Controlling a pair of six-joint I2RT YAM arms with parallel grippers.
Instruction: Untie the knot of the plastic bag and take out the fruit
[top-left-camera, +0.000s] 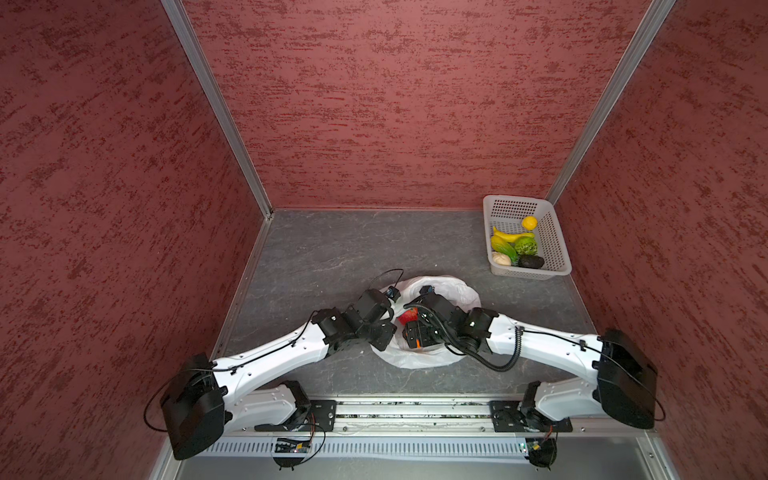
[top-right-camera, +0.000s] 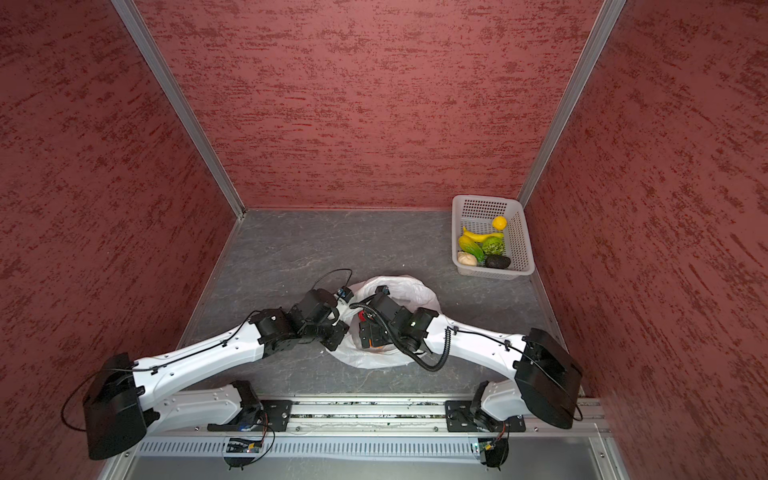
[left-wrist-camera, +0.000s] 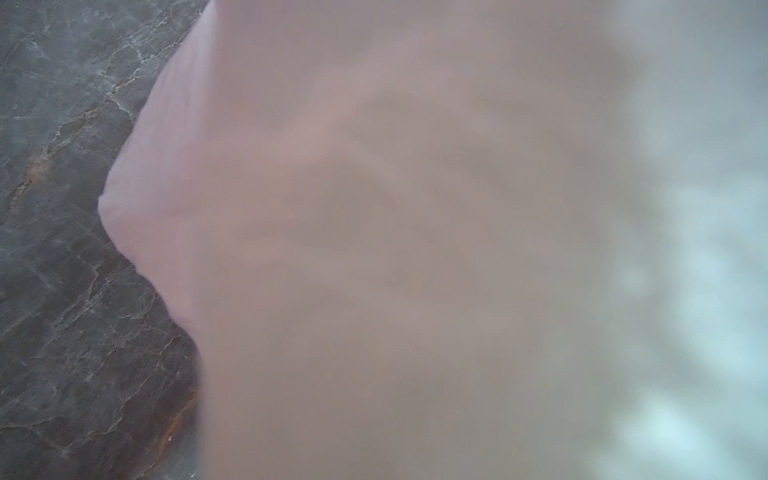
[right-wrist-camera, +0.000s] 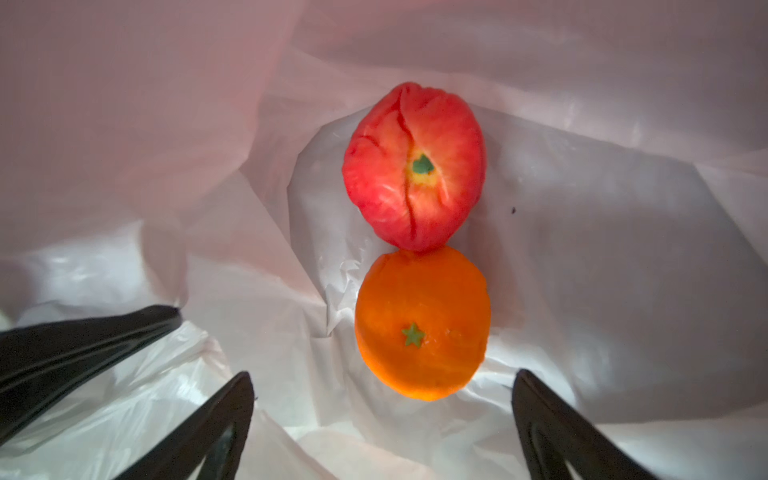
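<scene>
The white plastic bag (top-left-camera: 444, 284) lies spread open at the front centre. Inside, the right wrist view shows a red tomato-like fruit (right-wrist-camera: 412, 164) touching an orange fruit (right-wrist-camera: 421, 324). My right gripper is open over them, its blurred fingertips either side of and below the orange, nothing between them. A dark tip, probably of my left gripper, reaches in from the left in that view. My left gripper is at the bag's left side, shut; the left wrist view is filled by blurred plastic, hiding its fingers.
A plastic basket (top-left-camera: 552, 268) at the back right holds a lemon (top-left-camera: 529, 223), bananas, and several other fruits and vegetables. The back and left of the grey table (top-left-camera: 336, 248) are otherwise clear. Both arms meet over the bag.
</scene>
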